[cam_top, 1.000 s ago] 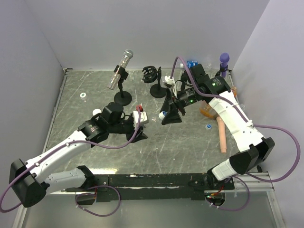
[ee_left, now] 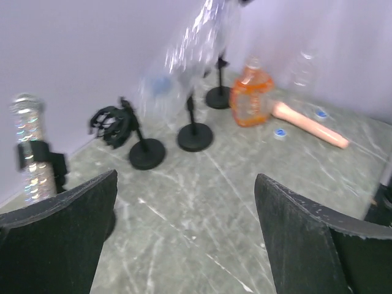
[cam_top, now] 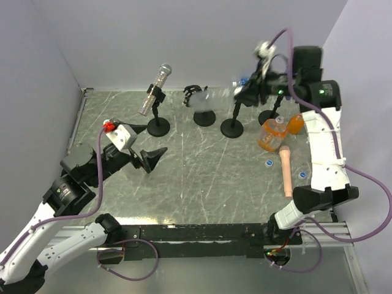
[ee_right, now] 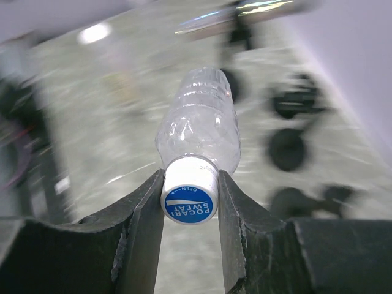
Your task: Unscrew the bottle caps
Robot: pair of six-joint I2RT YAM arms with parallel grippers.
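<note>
A clear, empty-looking bottle lies along my right gripper, which is shut on its white cap with a blue top. In the top view this bottle is a blur above the stands, its far end pointing left. My left gripper is open over the left of the table, nothing between its fingers. Two loose blue-and-white caps, one nearer and one at the right, rest on the table. An orange bottle stands at the back right.
Black stands line the back; the leftmost holds a silver microphone-like tube, another a black claw-shaped piece. A pink stick lies at the right, near a second orange item. The table's front middle is bare.
My right gripper has swung from mid-table to the back right, and the bottle now shows stretched to its left. The left gripper has moved back and left, apart from it, and stands open.
</note>
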